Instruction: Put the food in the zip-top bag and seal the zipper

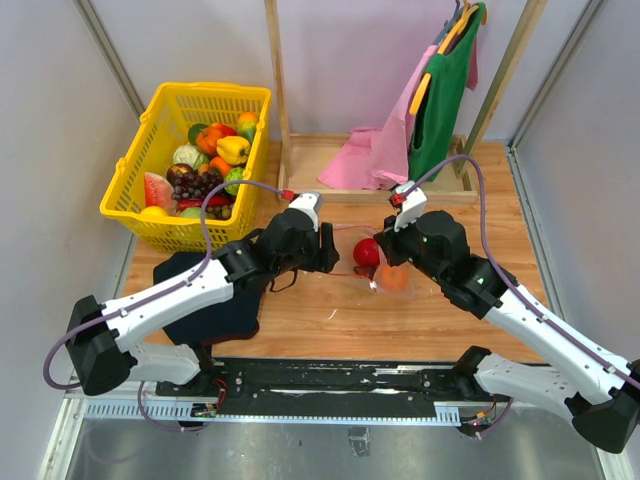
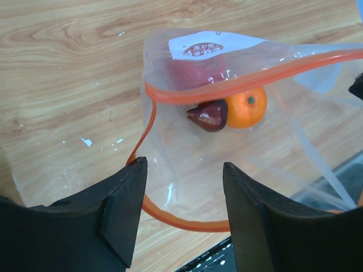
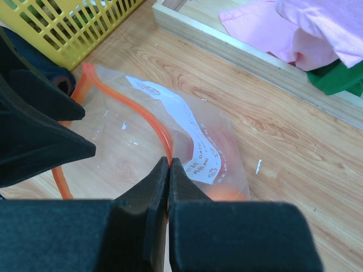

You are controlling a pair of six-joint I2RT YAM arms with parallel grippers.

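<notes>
The clear zip top bag (image 2: 187, 141) lies with its orange-edged mouth gaping toward my left gripper. Inside it, a dark red pear-like item (image 2: 207, 115) and an orange fruit (image 2: 248, 107) show, with a larger red fruit (image 1: 366, 252) beside them. My left gripper's fingers stand apart at the mouth; the lower orange rim passes by the left fingertip (image 2: 138, 164), and whether it touches is unclear. In the right wrist view, my right gripper is shut on the orange edge of the bag.
A yellow basket (image 1: 185, 233) full of produce stands at the back left. Behind the bag is a wooden rack (image 1: 300, 160) with pink and green clothes. A dark cloth (image 1: 210, 315) lies at front left. Bare wood lies in front of the bag.
</notes>
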